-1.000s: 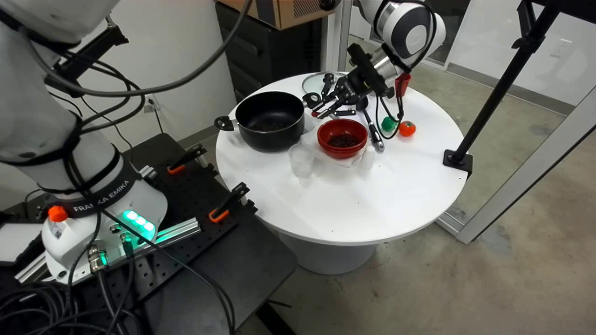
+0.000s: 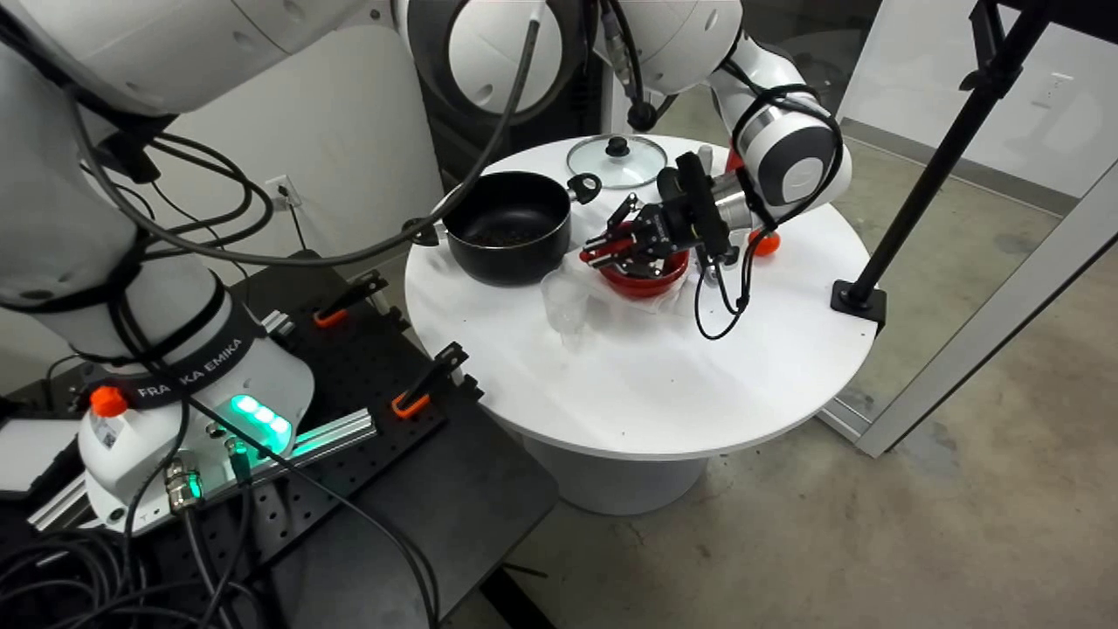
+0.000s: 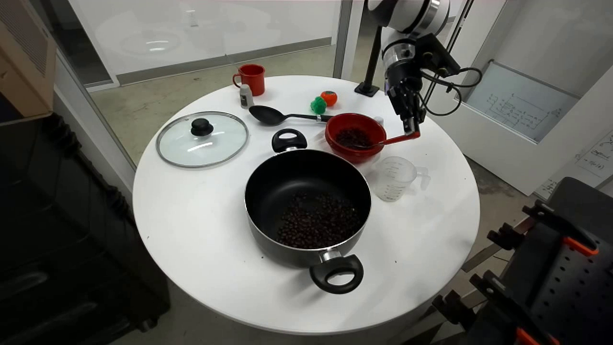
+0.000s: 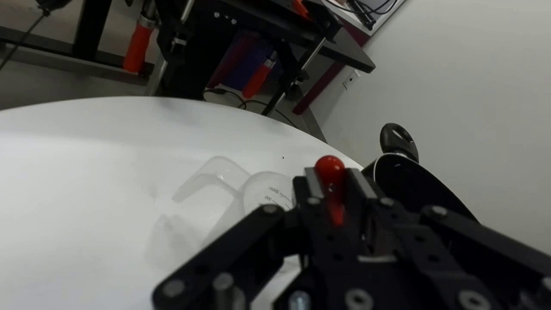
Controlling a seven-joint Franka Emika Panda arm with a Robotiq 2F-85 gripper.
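My gripper (image 3: 411, 127) is shut on a red handle (image 3: 402, 138), just beyond the rim of the red bowl (image 3: 343, 151). The handle slopes toward the bowl's near right side; its far end disappears at the bowl, so what kind of utensil it is stays unclear. Dark beans (image 3: 353, 137) lie inside that bowl. More beans (image 3: 319, 224) cover part of the floor of the black pot (image 3: 258, 227). In the wrist view, the handle's rounded red end (image 4: 329, 166) shows between the fingers. From exterior view 1, the gripper (image 2: 595, 253) hides much of the bowl (image 2: 658, 285).
A clear measuring cup (image 3: 392, 179) stands close by the bowl and pot. Behind are a black ladle (image 3: 268, 115), a glass lid (image 3: 172, 143), a red mug (image 3: 253, 79), a shaker (image 3: 245, 97), a tomato (image 3: 329, 98) and a green piece (image 3: 318, 105). The table's front is clear.
In exterior view 1, my gripper has come down the picture from beside the pot's far handle to the bowl, which it now partly covers. The pot and measuring cup have stayed put.
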